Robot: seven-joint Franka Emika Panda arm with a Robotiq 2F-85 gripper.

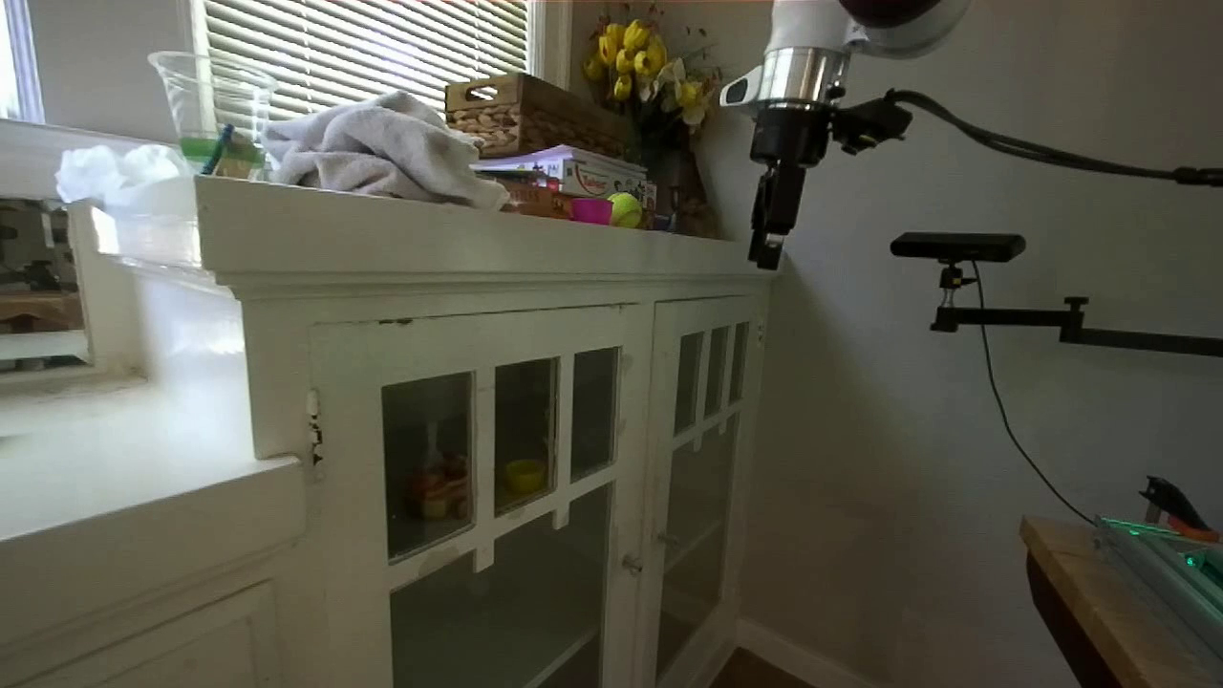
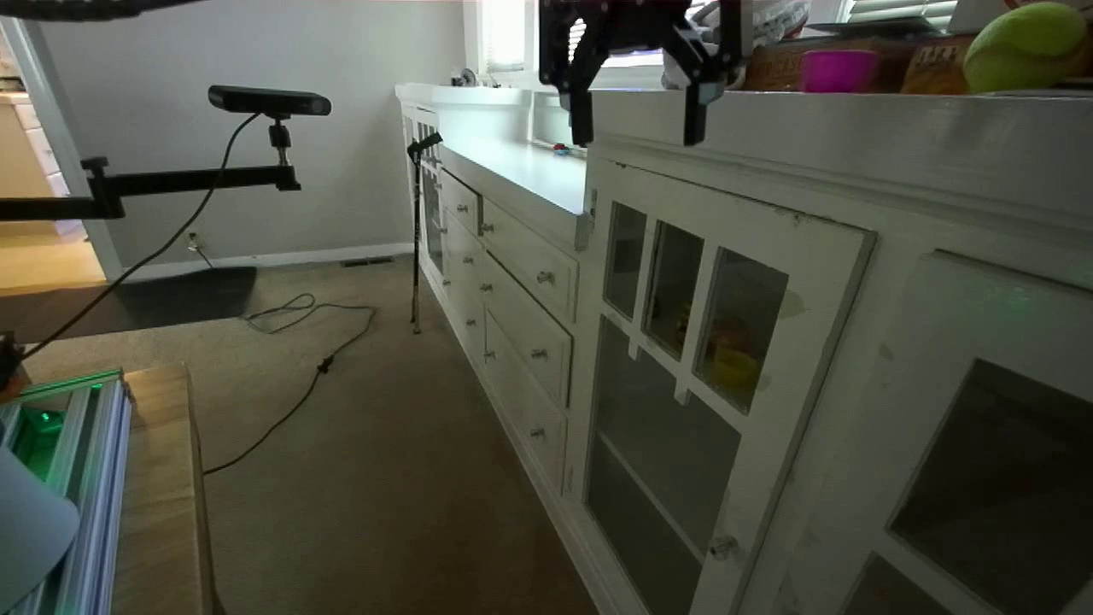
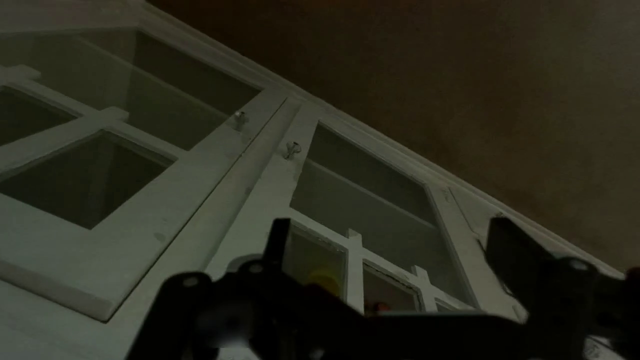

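My gripper (image 2: pixel 637 128) points downward with its fingers open, and no object shows between its two fingers. In exterior view 1 the gripper (image 1: pixel 765 254) appears beside the right end of the white cabinet top; it is seen edge-on there. Below it is the white cabinet, whose left glass door (image 1: pixel 636 453) and right glass door (image 1: pixel 660 459) both look shut. Each carries a small knob near their meeting edges, the left knob (image 1: pixel 632 563) being the clearer. In the wrist view, dark fingers (image 3: pixel 279 241) frame the door panes, with knobs (image 3: pixel 292 150) farther off.
On the cabinet top sit a pink cup (image 1: pixel 591 211), a tennis ball (image 1: pixel 626 210), boxes, a woven basket (image 1: pixel 539 115), a grey towel (image 1: pixel 384 149) and a clear cup (image 1: pixel 218 97). A camera arm (image 2: pixel 154 186) and a wooden table (image 2: pixel 154 461) stand opposite; a black cable lies on the floor between.
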